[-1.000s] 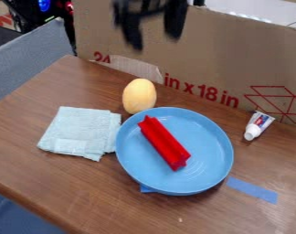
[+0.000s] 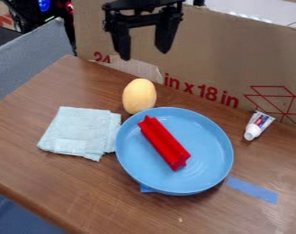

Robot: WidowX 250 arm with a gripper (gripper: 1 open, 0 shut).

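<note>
My black gripper (image 2: 143,33) hangs open at the top centre, in front of the cardboard backdrop and high above the table, with nothing between its fingers. Below it a yellow egg-shaped object (image 2: 140,95) rests on the wooden table. A light blue plate (image 2: 206,168) holds a red bar-shaped object (image 2: 164,142), lying diagonally. A pale folded cloth (image 2: 78,132) lies to the left of the plate, and a small white tube (image 2: 258,125) lies to the right near the backdrop.
The cardboard wall (image 2: 242,64) closes off the back of the table (image 2: 101,196). Strips of blue tape (image 2: 250,190) show beside the plate. The front-left part of the table is clear.
The gripper was blurred a second ago and is now sharper, having moved slightly at the top centre. The objects on the table have not moved.
</note>
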